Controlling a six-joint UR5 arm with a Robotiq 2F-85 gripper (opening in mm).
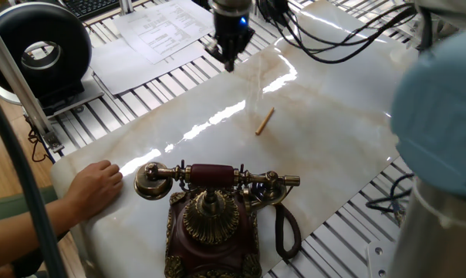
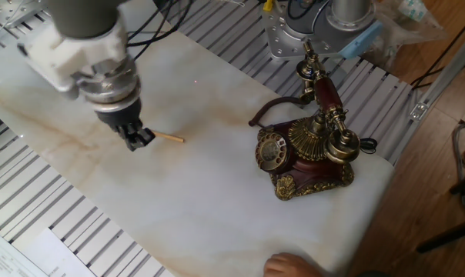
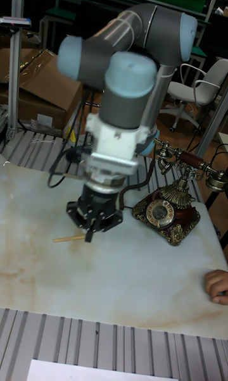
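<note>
A short tan wooden stick lies alone on the marbled table sheet. My gripper hangs above the sheet, apart from the stick, its black fingers converging to one tip. In the second exterior view the gripper appears just left of the stick. From the third exterior view, the gripper overlaps one end of the stick. It looks shut, with nothing visible between its fingertips. An ornate dark-red and brass telephone stands upright on the sheet, its handset resting across the cradle.
A person's hand rests on the sheet's edge near the telephone. Black cables loop beside the arm. Papers lie on the slatted table beyond the sheet. Much of the marbled surface is bare.
</note>
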